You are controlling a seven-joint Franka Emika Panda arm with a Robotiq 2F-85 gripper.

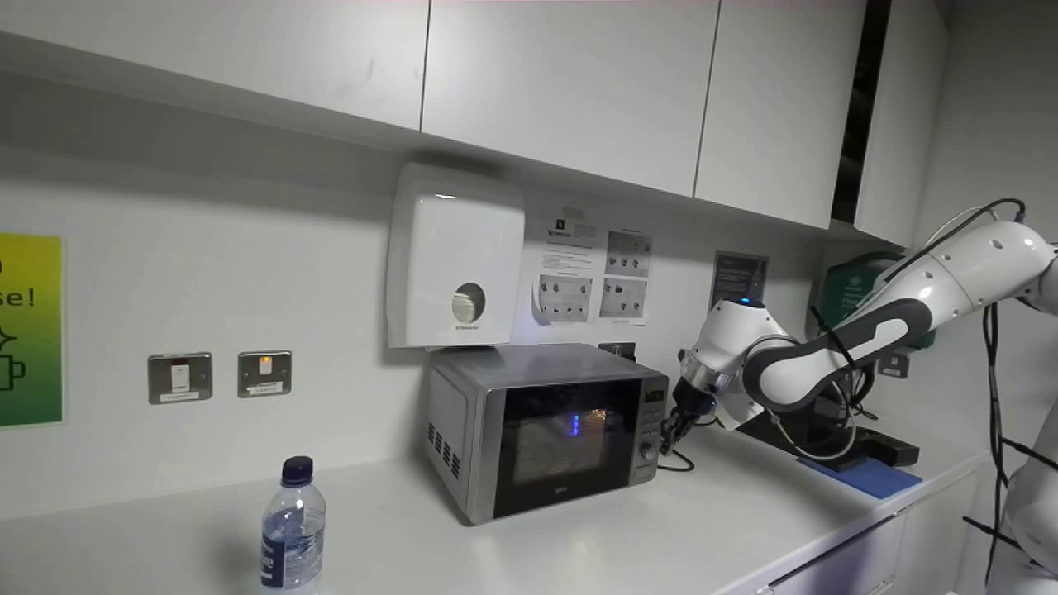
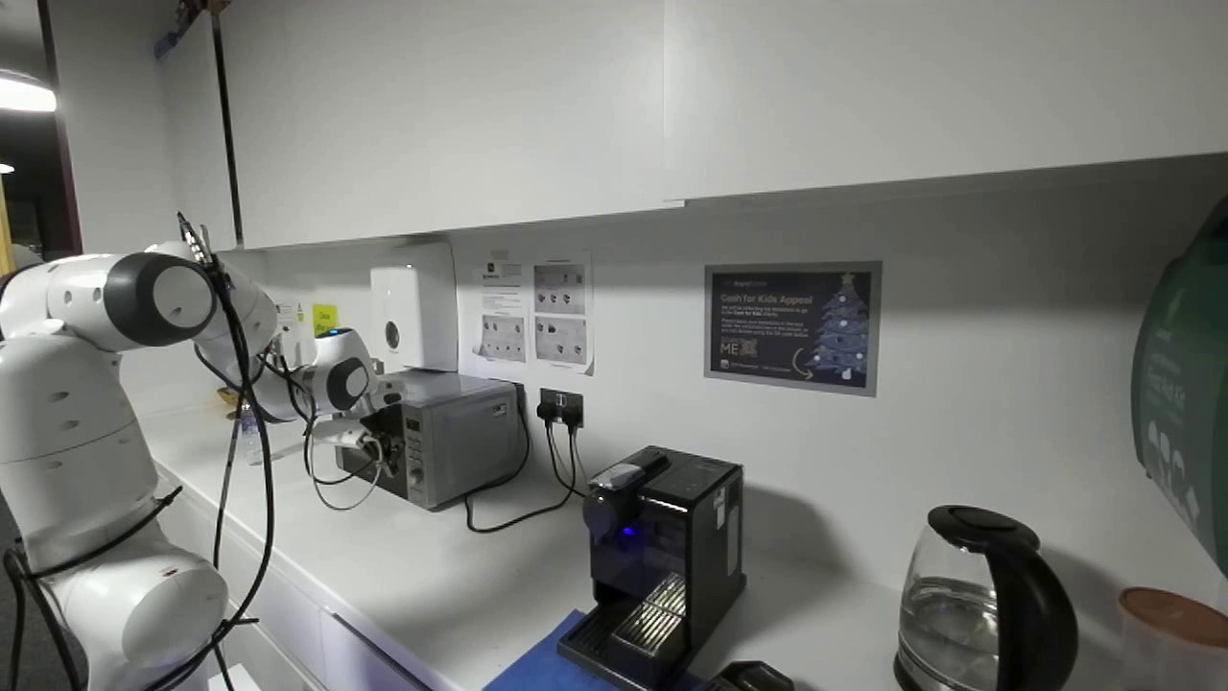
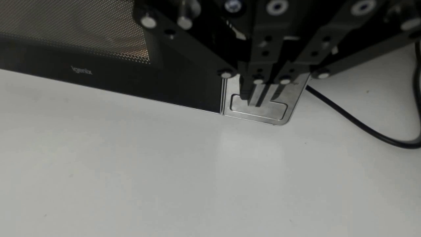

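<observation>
A silver microwave with a black glass door stands on the white counter, its door closed and some light showing inside. My gripper is shut, with nothing visible between its fingers. In the wrist view its tips lie over the outlined door button at the bottom of the silver control panel; whether they touch it I cannot tell. Seen from exterior view 1, the gripper hangs right beside the control panel, near the dial. From exterior view 2 the arm partly covers the microwave.
A water bottle stands to the microwave's left. Beyond its other side are a black coffee machine on a blue mat and a glass kettle. A black power cable lies beside the microwave. Counter in front is clear.
</observation>
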